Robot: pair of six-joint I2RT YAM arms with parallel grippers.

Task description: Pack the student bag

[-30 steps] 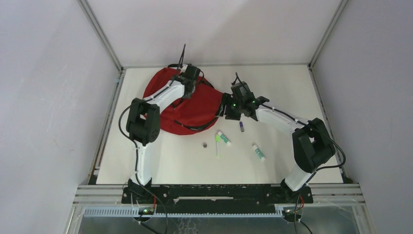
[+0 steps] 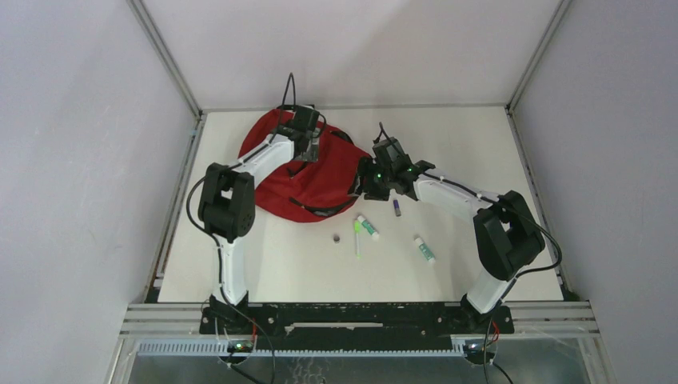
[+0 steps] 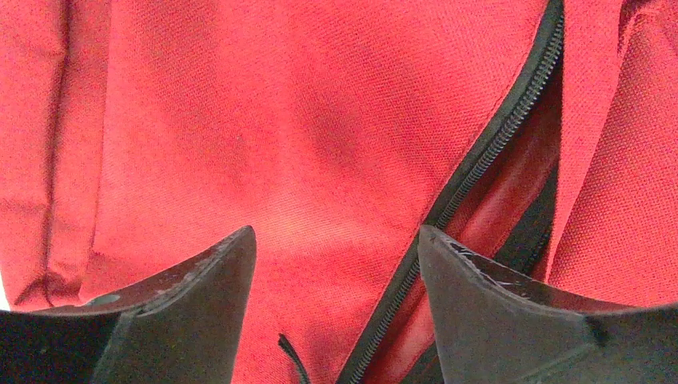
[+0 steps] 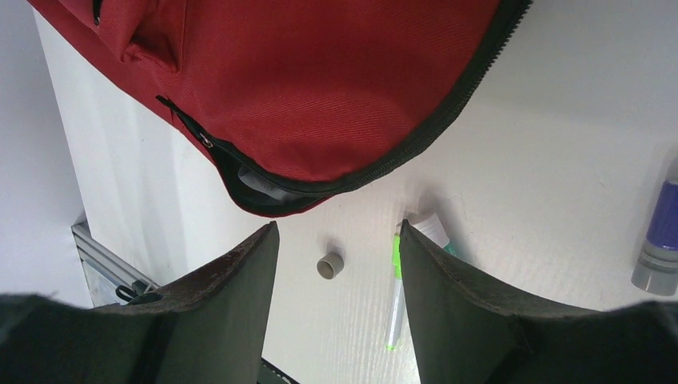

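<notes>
A red bag [image 2: 320, 184] with black zippers lies at the back left of the table. My left gripper is open above its fabric, beside a zipper [image 3: 496, 140]; nothing is held. My right gripper is open near the bag's front right edge, where a partly open pocket [image 4: 248, 192] shows something pale inside. In front lie a small grey cylinder [image 4: 330, 265], a green-and-white pen [image 2: 357, 244], a glue stick [image 2: 369, 228], a second glue stick [image 2: 425, 250] further right, and a small blue-banded item [image 4: 664, 220].
The white table [image 2: 472, 144] is clear at the back right and along the left front. Walls stand at the back and both sides.
My left arm has shifted slightly left over the bag. My right gripper has drifted slightly left and toward the front. The objects look unchanged.
</notes>
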